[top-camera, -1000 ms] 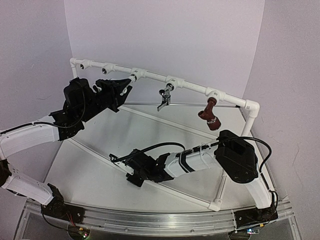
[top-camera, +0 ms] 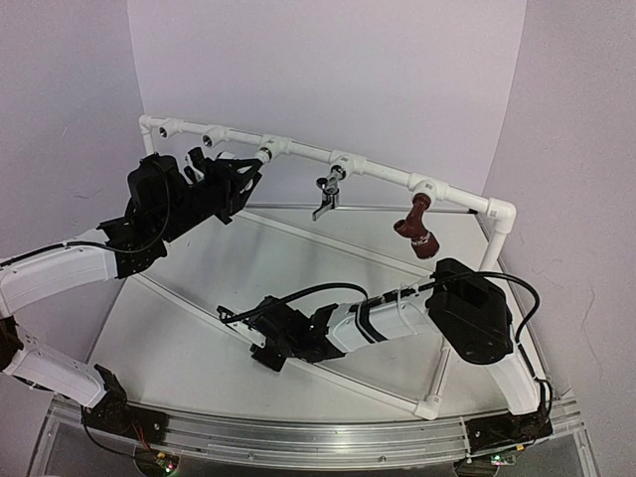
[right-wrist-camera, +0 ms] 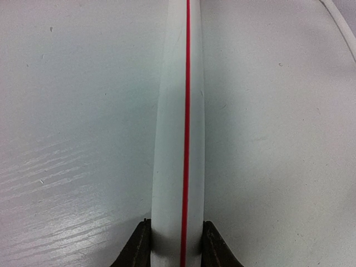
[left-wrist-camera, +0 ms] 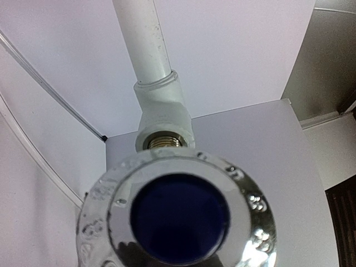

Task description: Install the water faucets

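Note:
A faucet with a round clear-and-chrome end and a dark blue cap (left-wrist-camera: 181, 219) fills the lower left wrist view. Behind it, a white tee (left-wrist-camera: 164, 111) shows brass threads at its mouth; the joint itself is partly hidden. In the top view, my left gripper (top-camera: 250, 177) is around this faucet at the rail's middle-left tee; its fingers are too hidden to tell how they stand. Low on the frame, my right gripper is shut on the white pipe (right-wrist-camera: 172, 139) with a red line. A chrome faucet (top-camera: 329, 189) and a brown-red faucet (top-camera: 417, 229) hang from other tees.
The white rail (top-camera: 388, 173) runs across the back. Two tees at its left end, an outer tee (top-camera: 169, 127) and an inner tee (top-camera: 213, 136), carry no faucet. The board (top-camera: 318, 248) between the arms is clear.
At the middle-left tee, the left gripper's fingers have turned slightly, showing a white patch above them. The right arm and the hanging faucets have stayed put.

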